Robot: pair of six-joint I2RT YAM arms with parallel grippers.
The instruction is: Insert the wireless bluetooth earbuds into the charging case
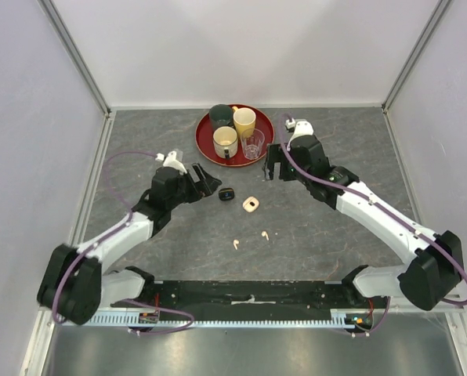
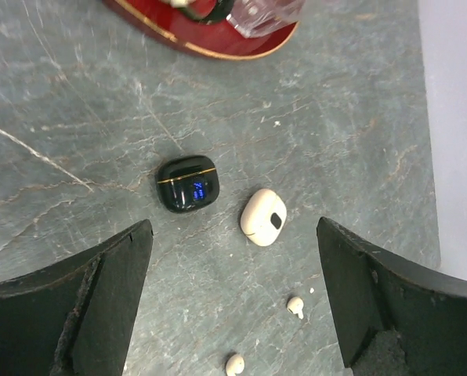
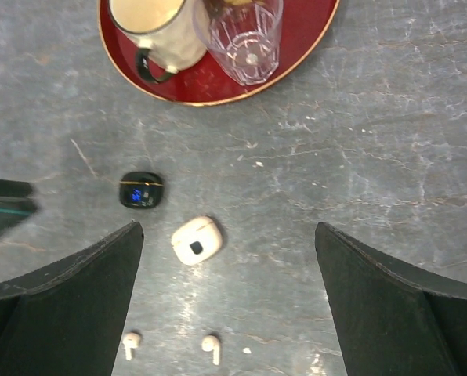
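Note:
A small black case with a gold seam and a lit blue display lies closed on the grey table. To its right is a white rounded case with a dark spot on top. Two white earbuds lie loose nearer the front: one earbud on the left, the other earbud to its right. My left gripper is over the table just left of the black case, its fingers apart and empty. Over at the right, near the tray, my right gripper hangs open with nothing between its fingers.
A red round tray at the back carries several cups, including a clear glass and a cream mug at its front. White walls enclose the table. Bare tabletop lies at the right and front.

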